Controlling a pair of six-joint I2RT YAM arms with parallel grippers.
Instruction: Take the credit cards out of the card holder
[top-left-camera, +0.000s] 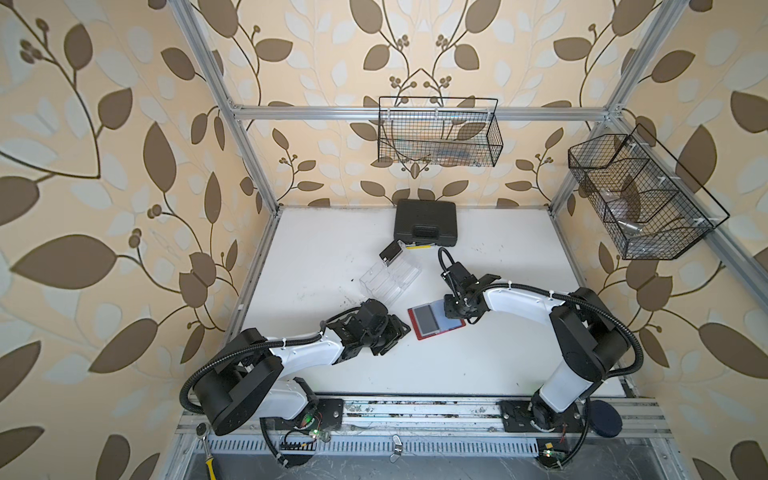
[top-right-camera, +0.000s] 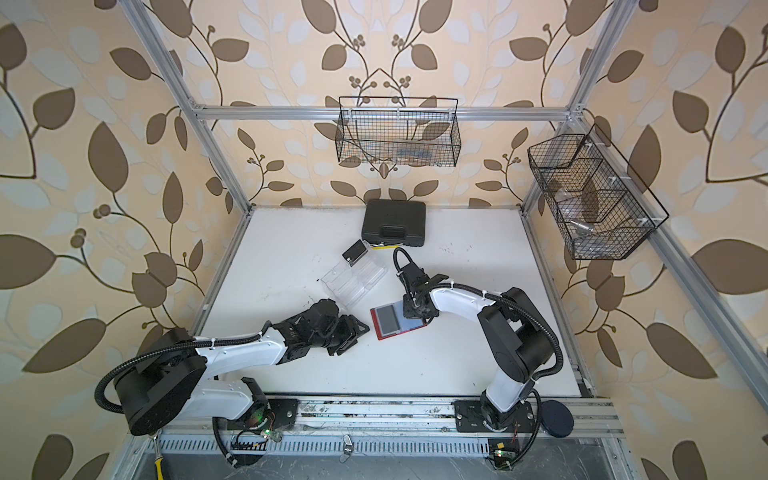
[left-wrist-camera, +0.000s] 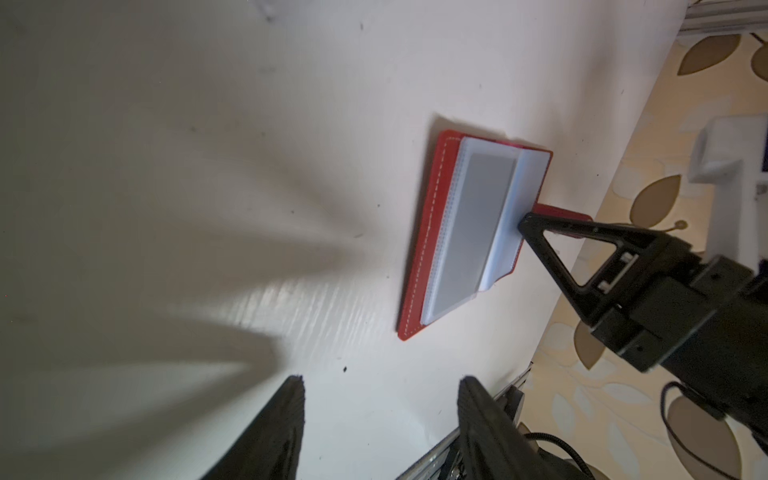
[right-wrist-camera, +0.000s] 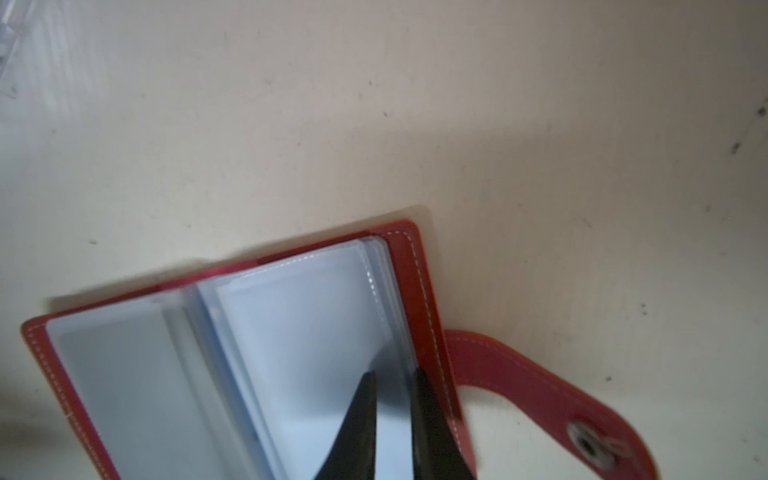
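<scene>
A red card holder lies open flat on the white table, with pale plastic sleeves and a red snap strap; I cannot tell cards apart inside. My right gripper is right over the right-hand sleeve, its fingertips close together at the sleeve's edge; whether anything is between them is unclear. My left gripper hangs low left of the holder, open, with nothing between its fingers.
Behind the holder lie a clear plastic case and a dark phone-like item. A black case stands at the back. Table space is clear at left and right.
</scene>
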